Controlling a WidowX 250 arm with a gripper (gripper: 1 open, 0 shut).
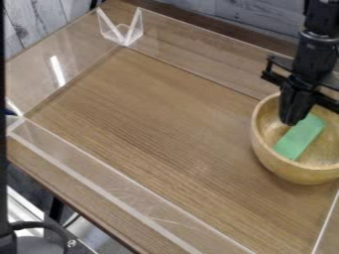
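My black gripper [286, 97] points down over the back rim of a wooden bowl [273, 151] at the right of the view, with its fingertips low at the bowl's back-left part. The fingers look close together, with nothing visible between them. A green oblong object [300, 137] lies inside the bowl, in front of and right of the fingertips.
The wooden tabletop [133, 129] is clear across the middle and left, edged by transparent walls. A clear bracket [121, 30] sits at the back left. A black cable and fitting are at the lower left, outside the table.
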